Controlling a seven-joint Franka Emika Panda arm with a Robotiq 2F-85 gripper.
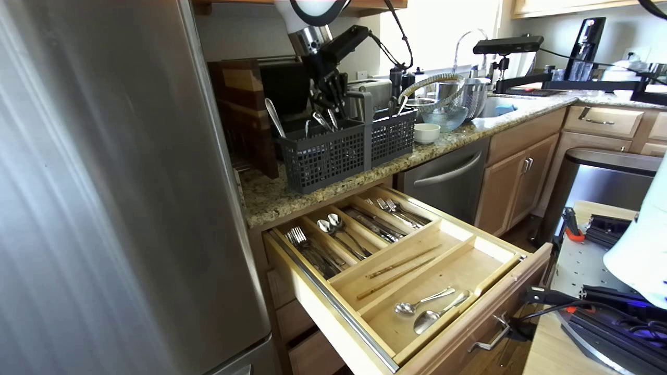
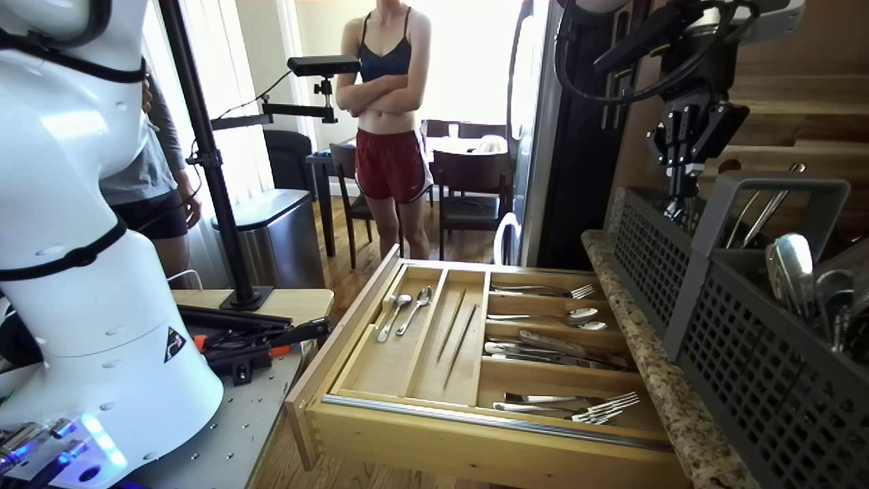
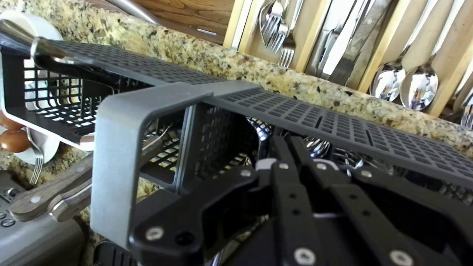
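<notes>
My gripper [image 1: 333, 105] hangs over the near-fridge half of the grey cutlery basket [image 1: 325, 161], pointing down. Its fingers are close together, shut on a piece of silverware [image 2: 674, 205] whose shiny metal shows just below the tips. The kind of utensil cannot be told, as its lower end is hidden in the basket. In the wrist view the fingertips [image 3: 279, 141] stand beside the basket's handle, with several shiny utensils [image 3: 317, 146] beneath them. Below the counter, the wooden drawer [image 1: 369, 325] is open, with forks [image 1: 298, 237], spoons [image 1: 335, 220] and knives [image 1: 378, 226] in separate compartments.
The basket's tall handle [image 3: 117, 168] rises close to the gripper. Wood-handled knives [image 3: 53, 195] stick out of the other half. Cutting boards [image 1: 247, 112] stand behind. Two spoons [image 1: 426, 320] lie in the drawer's front compartment, chopsticks [image 1: 400, 265] in the middle one.
</notes>
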